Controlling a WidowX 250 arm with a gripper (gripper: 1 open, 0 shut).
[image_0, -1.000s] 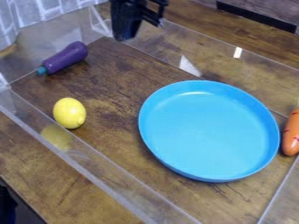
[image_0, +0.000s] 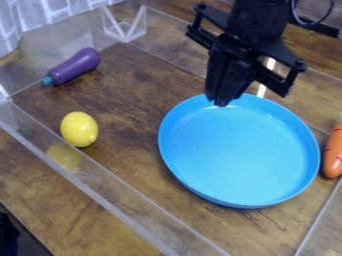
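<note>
The dark gripper (image_0: 234, 75) hangs in the upper right of the camera view, above the far part of a round blue plate (image_0: 238, 150). Its fingers point downward; whether anything is between them is not clear. A yellow egg-like object (image_0: 79, 129) lies left of the plate. A purple eggplant-shaped object (image_0: 74, 66) lies at the upper left, and an orange carrot-like object (image_0: 333, 150) is at the right edge beside the plate.
The objects lie on a brown wooden surface (image_0: 127, 100) inside clear low walls. The wood between the purple object and the plate is bare.
The gripper has come from the top of the view down and to the right, over the blue plate's far side. The objects on the surface have not visibly moved.
</note>
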